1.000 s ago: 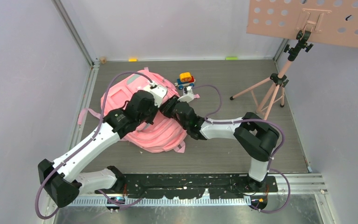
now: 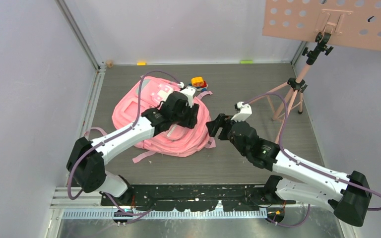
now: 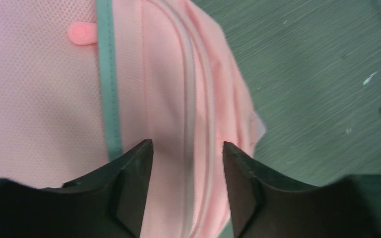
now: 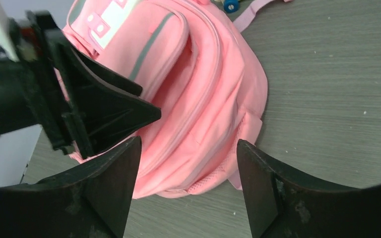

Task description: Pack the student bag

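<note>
The pink backpack [image 2: 171,141] lies on the grey floor, left of centre, with its rounded end towards the right. Above its right part stands my left gripper [image 2: 191,121]; the left wrist view has its two fingers [image 3: 135,186] apart over a pink fold and zip edge. Whether any fabric touches them, I cannot tell. Just off the bag's right side, my right gripper [image 2: 214,128] is open, its fingertips [image 4: 131,148] apart with nothing held. In the right wrist view the left gripper's black fingers [image 4: 129,111] cross in front of the bag.
Behind the bag sits a small yellow, red and blue toy [image 2: 198,83], partly hidden by the left gripper. A pink tripod [image 2: 290,99] stands at the right with a perforated board [image 2: 347,22] above. The floor [image 2: 273,158] between bag and tripod is bare.
The right arm has drawn away to the right, off the bag. My left gripper has moved right across it, and the bag has shifted slightly right, turning a little.
</note>
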